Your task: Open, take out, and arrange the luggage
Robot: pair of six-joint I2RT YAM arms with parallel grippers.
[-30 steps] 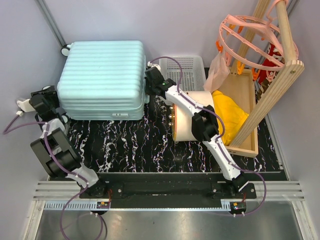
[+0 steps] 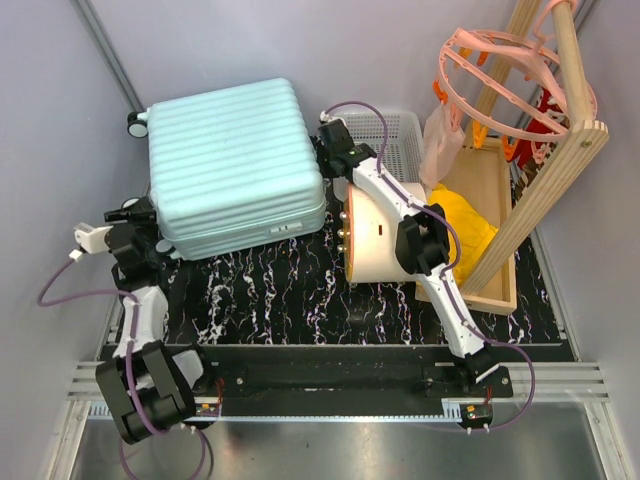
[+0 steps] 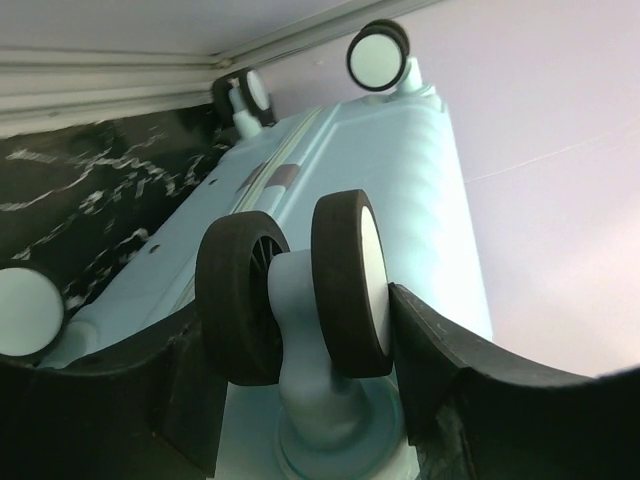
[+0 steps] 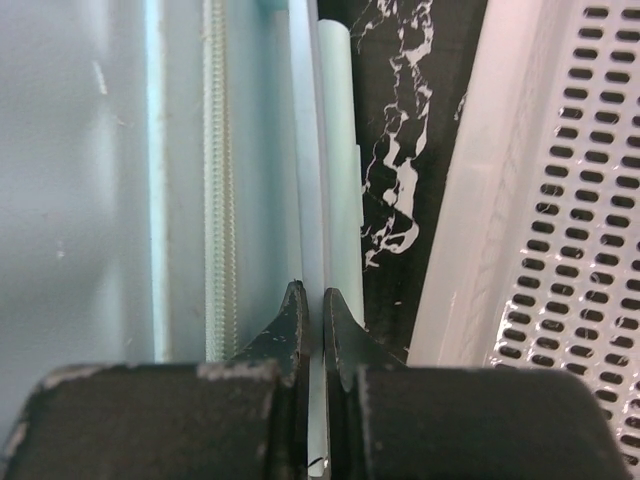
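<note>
The light teal suitcase (image 2: 230,160) lies on its side across the upper left of the counter. My left gripper (image 2: 135,240) is at its lower-left corner; in the left wrist view its fingers flank a wheel (image 3: 345,280), and how tightly they close on it is unclear. My right gripper (image 2: 330,150) is shut on the suitcase's handle (image 4: 310,150) at the right end, beside the zipper (image 4: 218,180).
A white perforated basket (image 2: 400,140) sits just right of the suitcase. A cream cylindrical item (image 2: 370,250) and a wooden rack (image 2: 500,280) with a yellow cloth (image 2: 465,230) stand right. The front middle counter (image 2: 270,300) is clear.
The suitcase has shifted to the right, now slightly tilted with its left end lower in the top view. Both grippers have moved right with it.
</note>
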